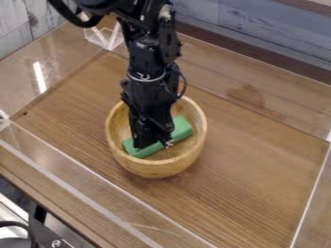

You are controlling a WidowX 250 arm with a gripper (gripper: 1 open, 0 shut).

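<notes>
My black gripper (pixel 151 131) reaches down from the top into a light wooden bowl (pixel 195 155) in the middle of the table. Its fingers are over a green oblong object (pixel 173 132) lying in the bowl, partly hidden behind them. The gripper looks shut; whether it touches the green object is unclear.
The wooden table (pixel 258 184) is clear to the right and left of the bowl. A clear plastic item (pixel 101 35) sits at the back left, and black cables show at the lower left.
</notes>
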